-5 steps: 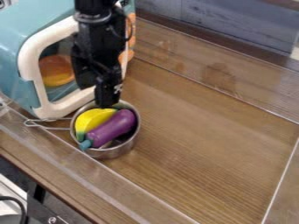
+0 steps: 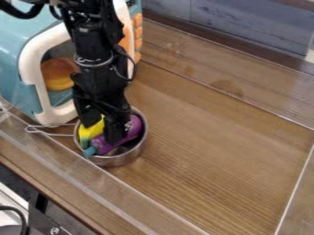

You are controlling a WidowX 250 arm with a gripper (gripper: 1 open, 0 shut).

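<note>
My black gripper (image 2: 103, 117) is down inside a steel pot (image 2: 123, 157) at the lower middle left, open, its fingers around or over a purple eggplant-like toy (image 2: 125, 136) with a teal stem (image 2: 88, 150). A yellow toy (image 2: 88, 129) lies beside it in the pot, partly hidden by the fingers. Whether the fingertips touch either toy I cannot tell.
A light blue toy microwave (image 2: 25, 50) with an open white door stands at the upper left, an orange round item (image 2: 59, 73) inside. The wooden table (image 2: 227, 151) is clear to the right. A grey wall runs along the back.
The gripper has moved down from above the pot into it, now covering much of the toys.
</note>
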